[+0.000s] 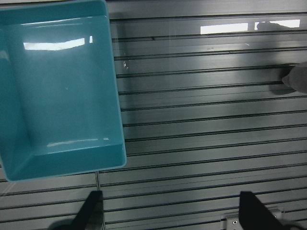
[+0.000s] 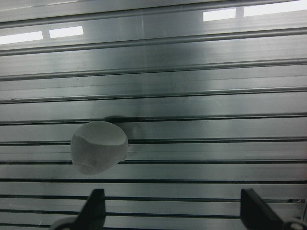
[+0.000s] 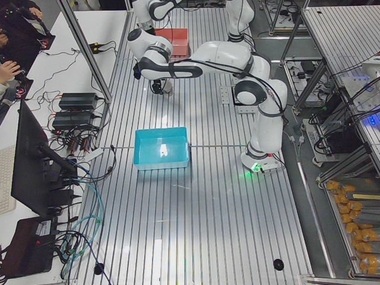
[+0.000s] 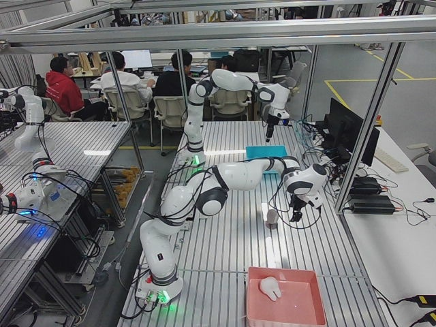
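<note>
A pale, rounded object [image 2: 98,146] sits on the slatted metal table below my right gripper, left of centre in the right wrist view; it also shows at the right edge of the left wrist view [image 1: 297,79]. My right gripper is open, its fingers empty. My left gripper stands open and empty above the table, beside an empty cyan bin [image 1: 62,86]. In the camera right view a pink bin [image 4: 303,306] holds a white soft-looking object [image 4: 270,286].
The table [image 3: 196,231] has broad bare areas. A monitor [image 3: 32,160], power boxes and cables line one side; metal posts rise at the edges.
</note>
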